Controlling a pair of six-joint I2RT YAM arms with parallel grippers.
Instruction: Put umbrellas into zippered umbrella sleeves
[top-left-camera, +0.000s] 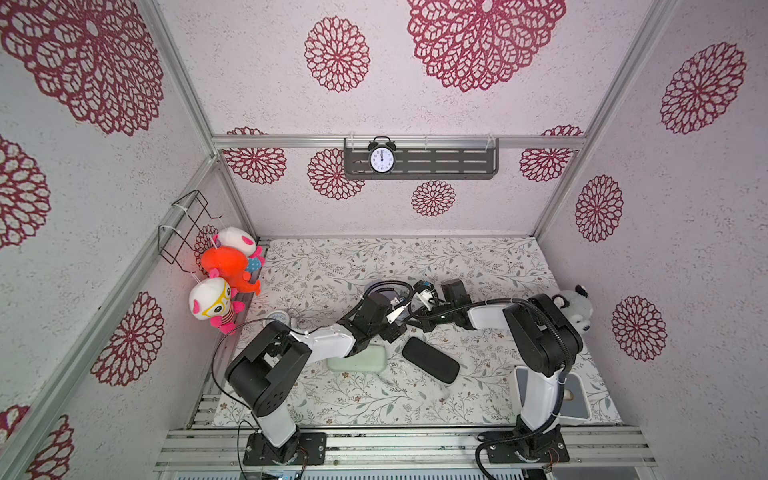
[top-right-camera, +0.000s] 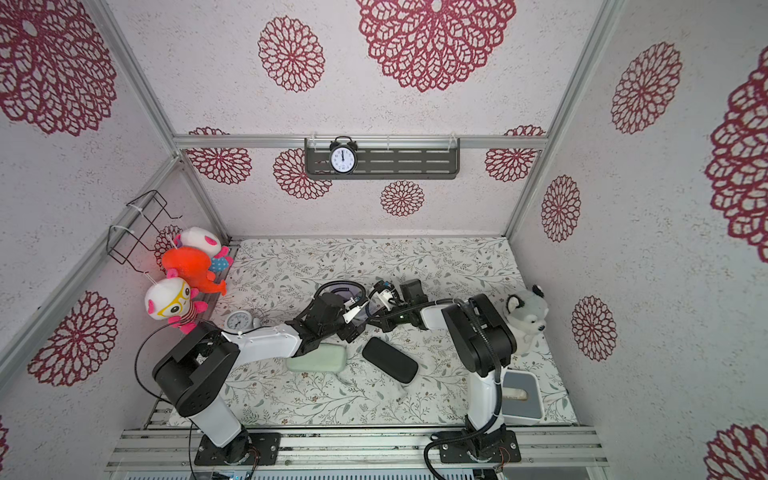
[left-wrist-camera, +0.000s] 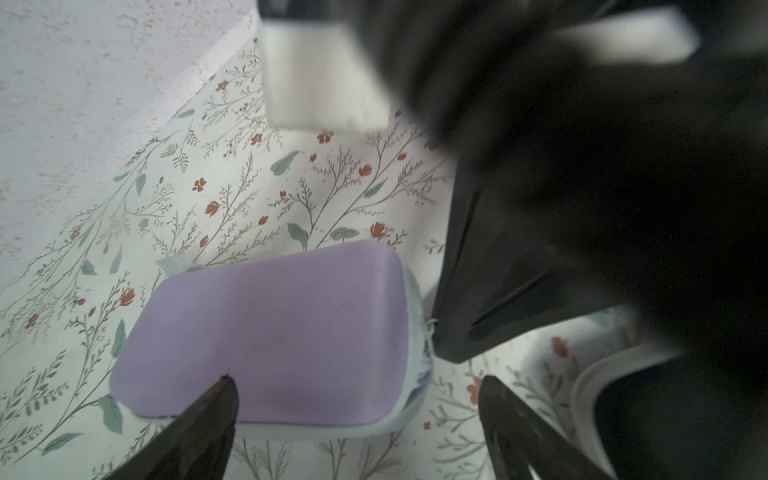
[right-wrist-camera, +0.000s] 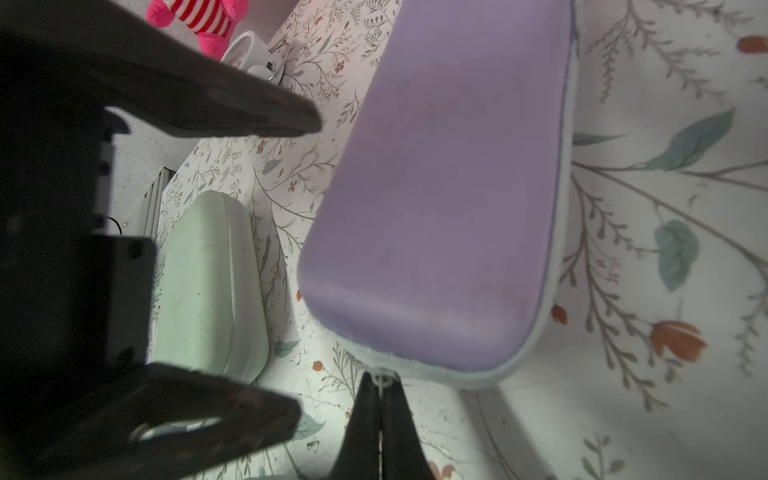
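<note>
A purple zippered case (left-wrist-camera: 264, 336) lies on the floral table between both grippers, largely hidden by them in the top views. My left gripper stands open near the case's long side, with nothing between its fingers; it is at the middle (top-left-camera: 400, 324) in the top left view. My right gripper is shut at the case's end, its tips at the white zipper edge; a small piece, probably the zip pull, shows at them, hard to tell.
A mint case (top-left-camera: 357, 360) and a black case (top-left-camera: 430, 360) lie in front. Plush toys (top-left-camera: 216, 301) hang at the left, a plush dog sits at the right, a grey tray (top-right-camera: 520, 400) with a white rim is front right. The back of the table is clear.
</note>
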